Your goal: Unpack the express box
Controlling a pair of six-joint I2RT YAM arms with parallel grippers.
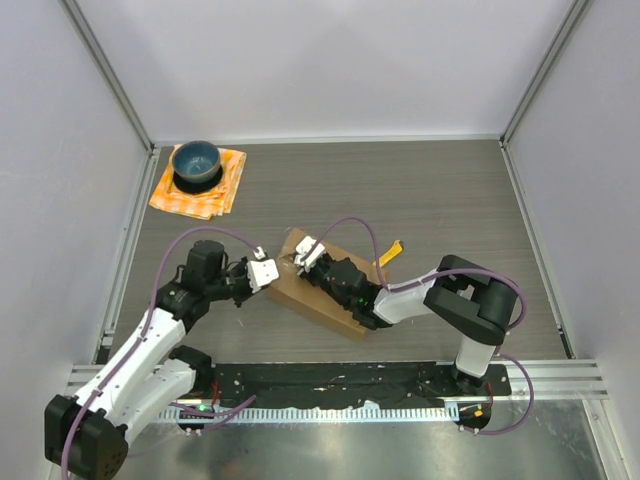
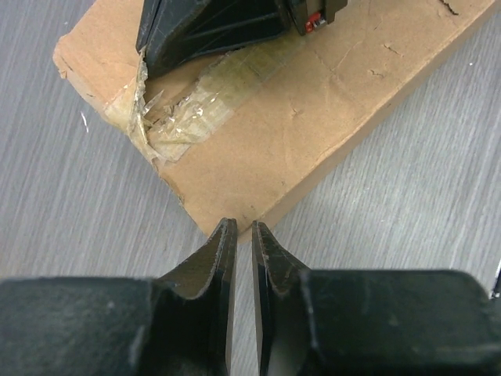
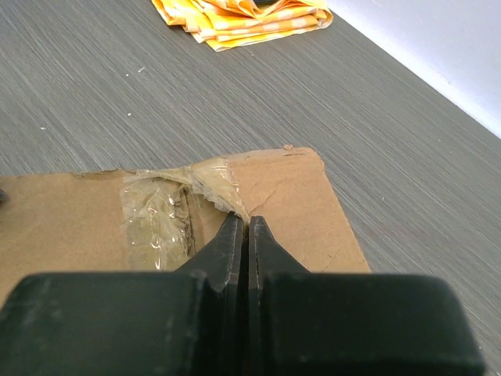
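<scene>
The brown cardboard box (image 1: 318, 302) lies at a slant on the table, a wrinkled strip of clear tape (image 3: 159, 223) across its top near one end. My right gripper is shut on the lifted edge of that tape, which bunches up to its fingertips. At the box's near-left corner is my left gripper, its tips close together with the corner between them. In the top view the right arm hides part of the box top. Beside the box lies a yellow cutter (image 1: 390, 254), its lower end hidden.
A dark bowl (image 1: 197, 160) sits on an orange checked cloth (image 1: 229, 176) at the back left. Bare table (image 1: 430, 190) stretches behind and to the right of the box.
</scene>
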